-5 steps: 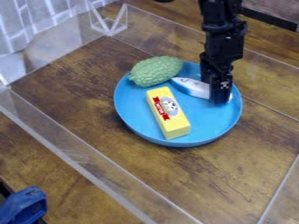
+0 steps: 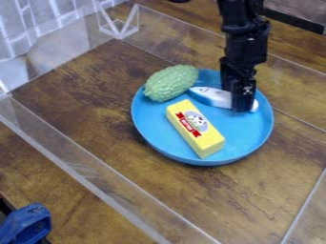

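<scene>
My gripper (image 2: 239, 91) reaches down from the top over the right back of a blue plate (image 2: 235, 135), its fingers open around or just at a white object (image 2: 211, 95) lying there; whether they touch it is unclear. On the plate also lie a green bumpy object (image 2: 170, 82) at the back left and a yellow box (image 2: 189, 128) with a red-and-white label at the front.
The wooden table (image 2: 71, 133) is clear to the left and right of the plate. A pale edge strip runs along the lower left, with a blue object (image 2: 23, 225) in the corner. A light surface shows at top left.
The plate and the things on it have shifted slightly toward the front of the view. My gripper stays at the white object, nearly in the same place.
</scene>
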